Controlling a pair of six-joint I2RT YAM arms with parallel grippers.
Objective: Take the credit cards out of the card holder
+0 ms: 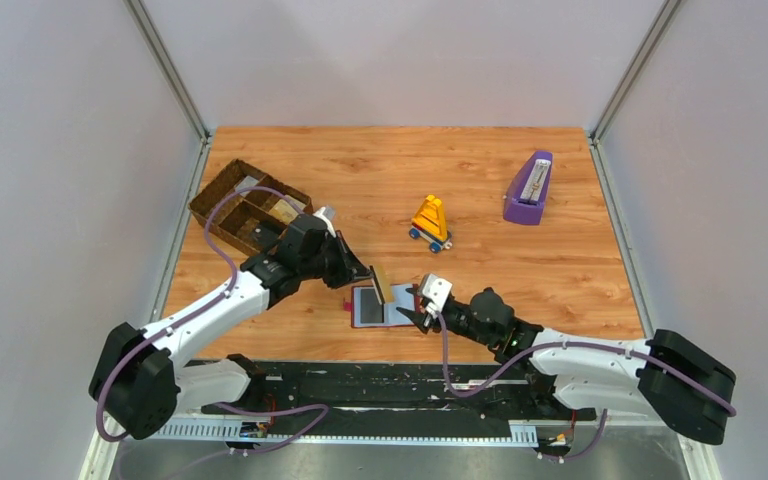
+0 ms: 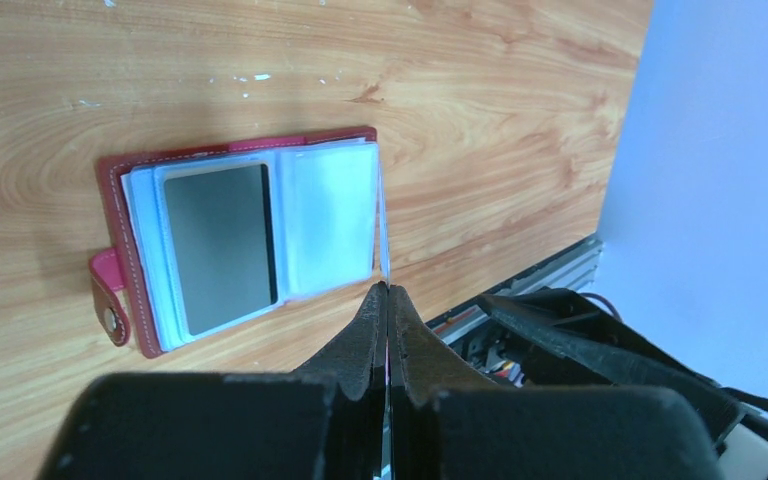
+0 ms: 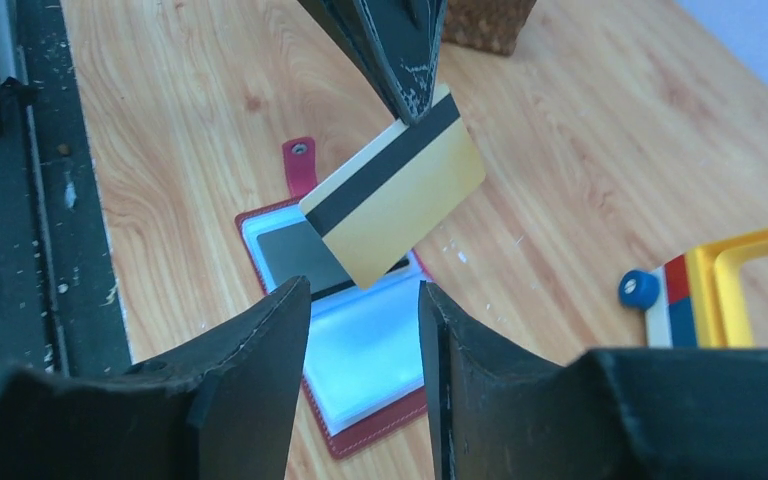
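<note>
A gold card (image 3: 400,185) with a black stripe hangs tilted above the holder, its upper edge pinched by my left gripper. In the left wrist view that same card (image 2: 383,225) shows only as a thin edge-on strip at the shut tips. Below it the card holder (image 2: 325,215) lies spread on the table, with clear sleeves, a maroon border and a snap tab. A dark grey card (image 2: 220,245) rests on its left side. My right gripper is open, its fingers apart and empty, to the right of the holder and card.
A divided wicker box (image 1: 225,190) stands at the back left with flat items inside. A yellow toy truck (image 1: 430,220) sits behind the holder. Farther right is a purple container (image 1: 528,190). The back middle of the table is clear.
</note>
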